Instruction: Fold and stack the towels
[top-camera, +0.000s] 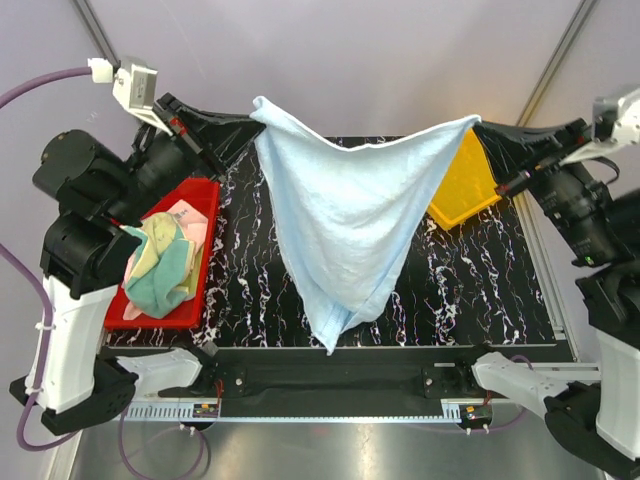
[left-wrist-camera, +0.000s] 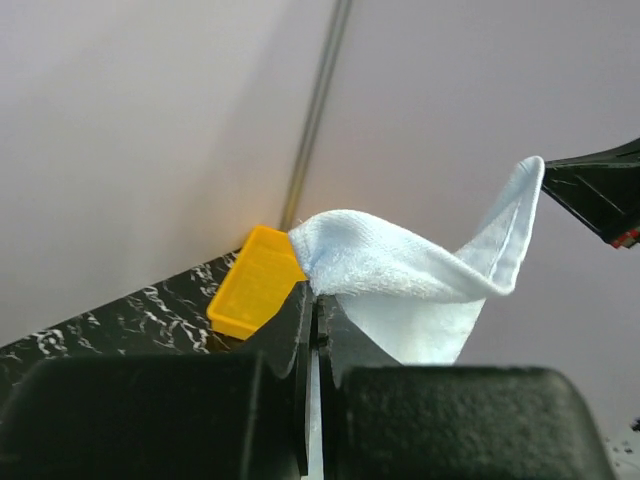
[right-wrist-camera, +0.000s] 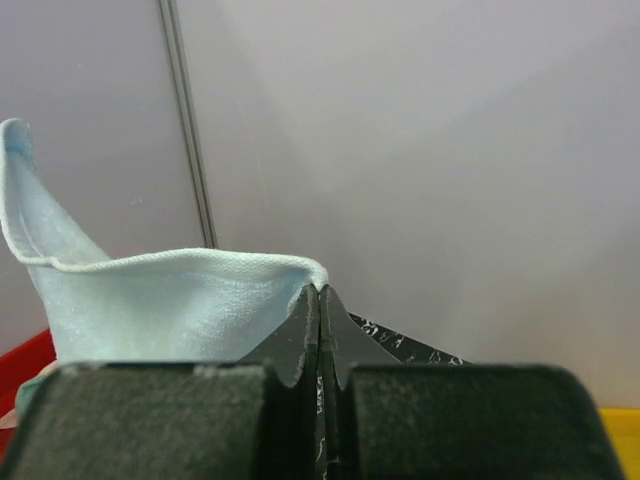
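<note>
A pale blue towel (top-camera: 355, 220) hangs in the air between both grippers, its lower end drooping toward the front of the table. My left gripper (top-camera: 250, 130) is shut on its upper left corner; in the left wrist view the towel (left-wrist-camera: 400, 260) rises from between the fingertips. My right gripper (top-camera: 480, 128) is shut on the upper right corner, and in the right wrist view the towel's edge (right-wrist-camera: 180, 290) runs into the closed fingertips.
A red bin (top-camera: 175, 320) at the left holds several folded or crumpled cloths. A yellow tray (top-camera: 465, 185) lies at the back right. Dark marbled tabletop (top-camera: 500, 290) shows around the hanging towel.
</note>
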